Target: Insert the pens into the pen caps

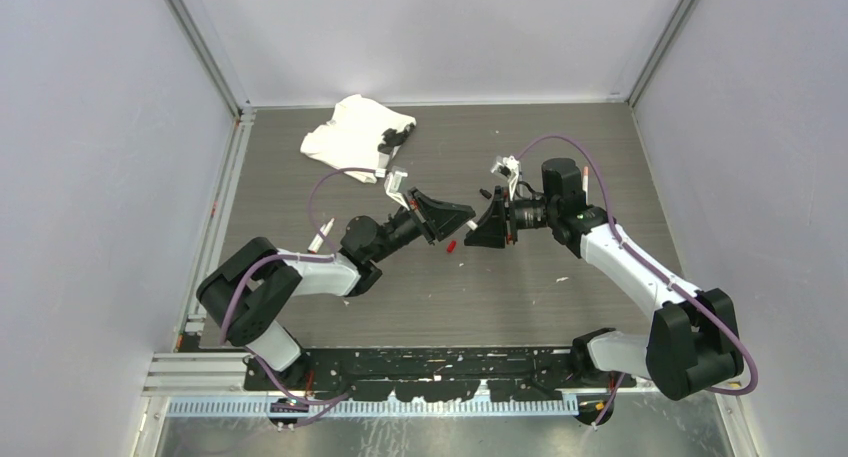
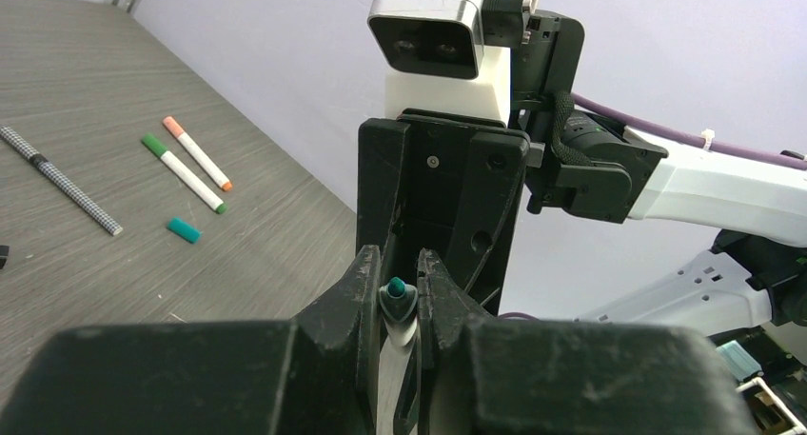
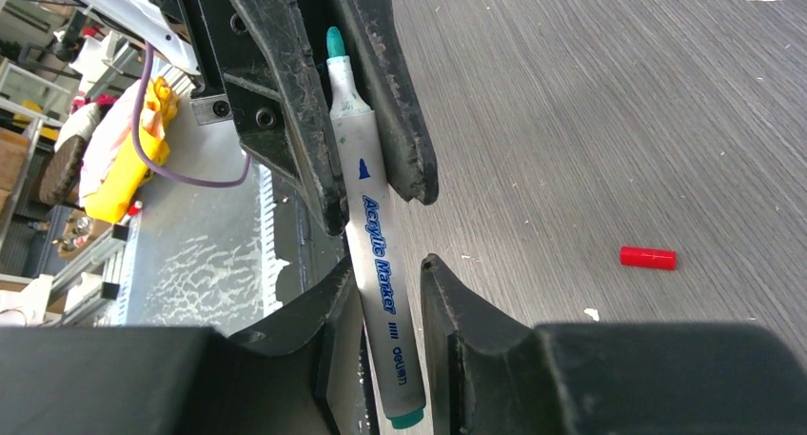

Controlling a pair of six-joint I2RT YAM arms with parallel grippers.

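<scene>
A white acrylic marker [image 3: 376, 235] with a bare teal tip and a teal end spans the space between my two grippers. My left gripper is shut on its tip half. The marker's teal end reaches down between the fingers of my right gripper, closed around it with a thin gap showing along one side. From above, only a short white piece of the marker shows between the hands. A loose teal cap [image 2: 184, 229] lies on the table in the left wrist view. A red cap [image 3: 648, 258] lies below the hands.
Green-capped [image 2: 186, 175] and orange-capped [image 2: 198, 154] markers lie on the table, near a patterned grey stick [image 2: 62, 180]. A white cloth [image 1: 350, 137] rests at the back left. White markers [image 1: 322, 235] lie beside the left arm. The front middle of the table is clear.
</scene>
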